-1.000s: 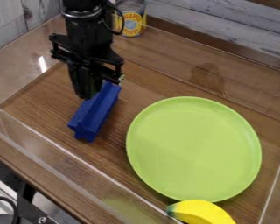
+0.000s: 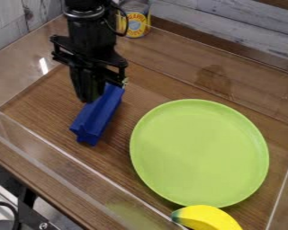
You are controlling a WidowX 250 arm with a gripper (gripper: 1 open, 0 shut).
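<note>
My black gripper (image 2: 91,76) hangs at the upper left, its fingertips just above the upper end of a blue bar-shaped object (image 2: 96,118) that lies on the wooden surface. The fingers partly hide one another and that end of the blue object, so whether they touch it is unclear. A large green plate (image 2: 200,153) lies to the right, apart from the blue object.
A yellow banana-like object (image 2: 209,218) lies at the front right, beside the plate. A can with a yellow label (image 2: 137,22) stands at the back. The wooden surface (image 2: 189,67) is clear between can and plate.
</note>
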